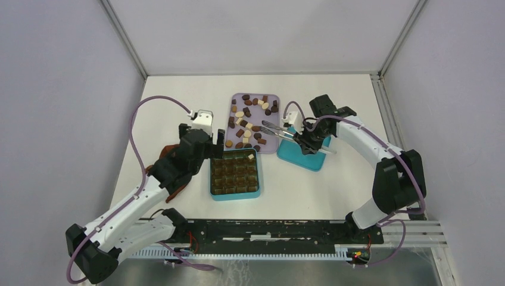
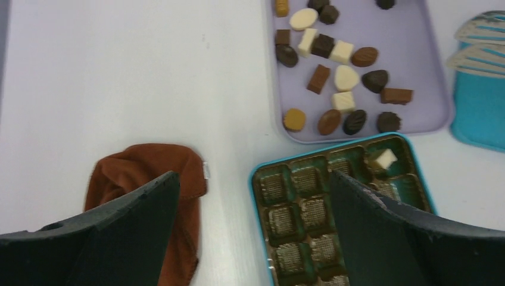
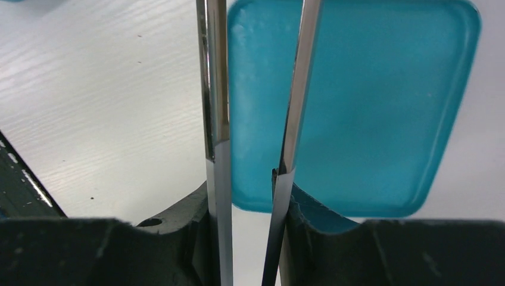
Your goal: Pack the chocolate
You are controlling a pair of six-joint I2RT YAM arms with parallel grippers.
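Observation:
Assorted dark, brown and cream chocolates lie on the purple tray (image 1: 272,148). In front sits the blue-rimmed box with a brown compartment insert (image 1: 234,177); a cream piece (image 2: 384,158) occupies a back-right compartment. My left gripper (image 1: 201,136) hovers left of the purple tray and box, its black fingers wide open. My right gripper (image 1: 267,127) holds long metal tongs over the purple tray's right edge and the blue tray (image 1: 301,159); in the right wrist view the tong arms stand apart over bare blue plastic, tips out of view, nothing visible between them.
A crumpled brown cloth (image 2: 137,173) lies left of the box. The white table is clear at the back and front right, and a black rail runs along its front edge.

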